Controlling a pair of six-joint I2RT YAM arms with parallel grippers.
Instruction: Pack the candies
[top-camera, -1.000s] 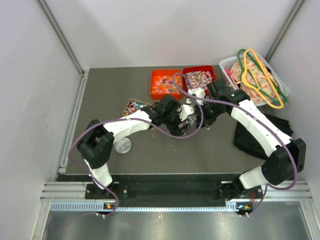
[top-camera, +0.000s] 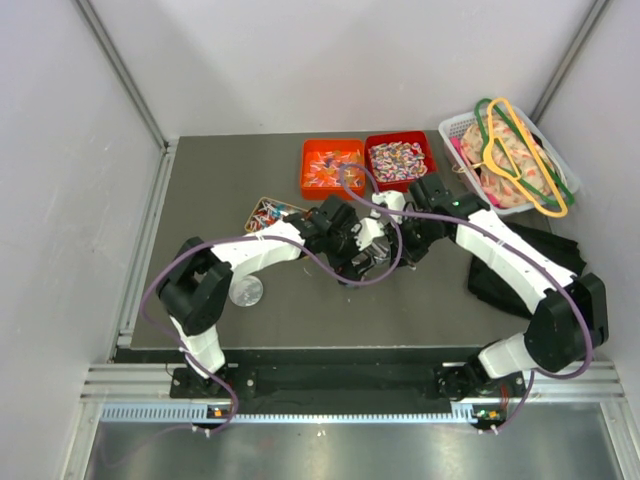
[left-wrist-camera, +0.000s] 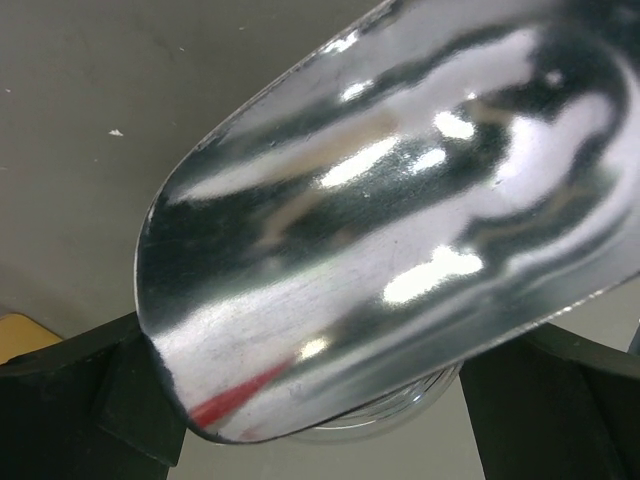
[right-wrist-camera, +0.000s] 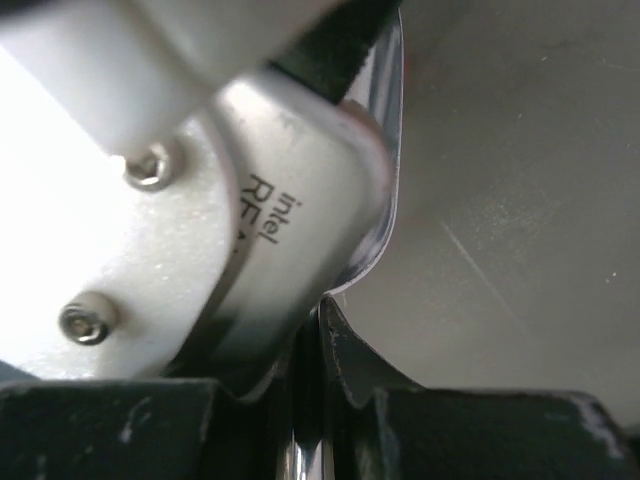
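Observation:
In the left wrist view, a shiny metal scoop (left-wrist-camera: 380, 240) fills most of the picture, and no candy shows on its visible surface. Below it, a clear round rim (left-wrist-camera: 400, 408) shows between the spread fingers of my left gripper; whether they touch it is hidden. My right gripper is shut on the scoop's metal handle (right-wrist-camera: 308, 462), with the scoop's edge (right-wrist-camera: 392, 190) beyond. Candies lie in an orange bin (top-camera: 306, 178), a red bin (top-camera: 432, 158) and a tan tray (top-camera: 253, 225).
A clear round lid or dish (top-camera: 245, 291) lies at the left of the table. At the right are a white basket (top-camera: 455, 125) with cloth and hangers, and a black cloth (top-camera: 500, 285). Both grippers crowd the middle; the front table strip is clear.
The bins have not moved.

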